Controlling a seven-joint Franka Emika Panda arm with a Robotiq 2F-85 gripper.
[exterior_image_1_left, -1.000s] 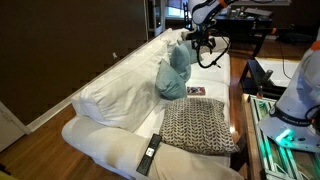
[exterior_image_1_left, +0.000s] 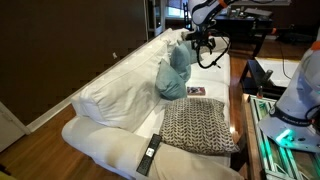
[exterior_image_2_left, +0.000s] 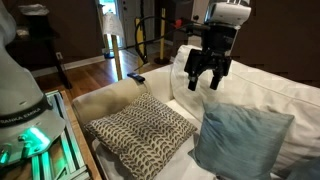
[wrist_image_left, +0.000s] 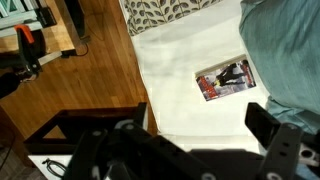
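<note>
My gripper is open with nothing between its fingers, high above the white sofa (wrist_image_left: 180, 75). In exterior view 2 the gripper (exterior_image_2_left: 207, 79) hangs above a blue pillow (exterior_image_2_left: 240, 140) and points down. A small picture-covered case (wrist_image_left: 226, 79) lies flat on the seat beside the blue pillow (wrist_image_left: 288, 50) in the wrist view. The same case (exterior_image_1_left: 196, 91) shows in exterior view 1, next to a black-and-cream patterned cushion (exterior_image_1_left: 198, 125). A dark remote (exterior_image_1_left: 150, 154) rests on the near sofa arm.
Wooden floor (wrist_image_left: 110, 75) runs along the sofa's front, with a dark open frame (wrist_image_left: 85, 120) standing on it in the wrist view. The robot's base (exterior_image_1_left: 285, 120) stands at the right in exterior view 1. Bare white seat surrounds the case on several sides.
</note>
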